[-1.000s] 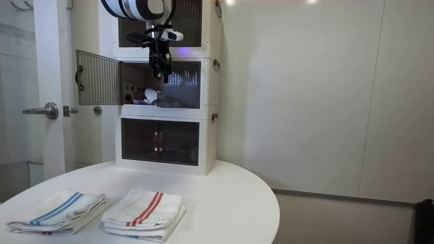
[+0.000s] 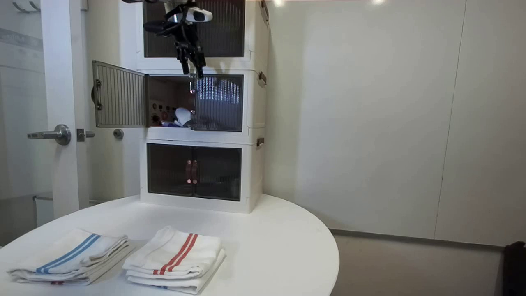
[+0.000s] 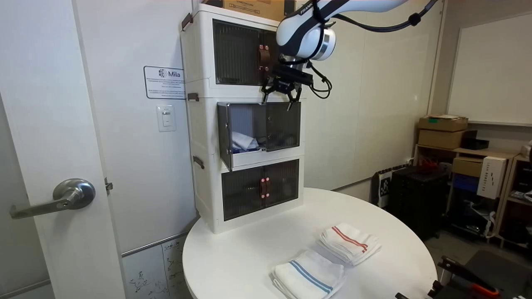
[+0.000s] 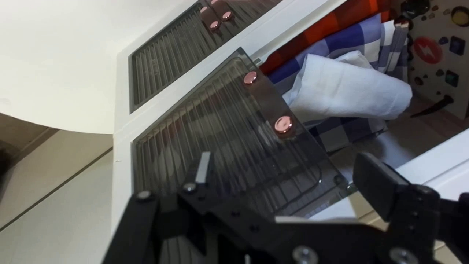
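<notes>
My gripper (image 3: 277, 104) stands open in front of the cabinet, near the top of its middle compartment, with nothing between its fingers. That compartment's left door (image 2: 121, 94) is swung wide open, while its right door (image 2: 219, 102) is slightly ajar. In the wrist view the right door's dark ribbed panel (image 4: 211, 132) lies beyond the fingers, apart from them as far as I can tell. Inside the compartment a rolled white cloth (image 4: 351, 88) rests on blue checked cloth (image 4: 325, 46), with red cloth (image 4: 316, 33) beside it.
Two folded towel stacks, blue-striped (image 2: 69, 259) and red-striped (image 2: 175, 259), lie on the round white table (image 2: 281, 246). The bottom compartment's doors (image 2: 170, 170) are shut. The table's right side is clear. A room door with a lever handle (image 3: 55, 199) stands left.
My gripper has risen and moved slightly left, away from the middle compartment's door edge. Cabinet doors and towels look unmoved.
</notes>
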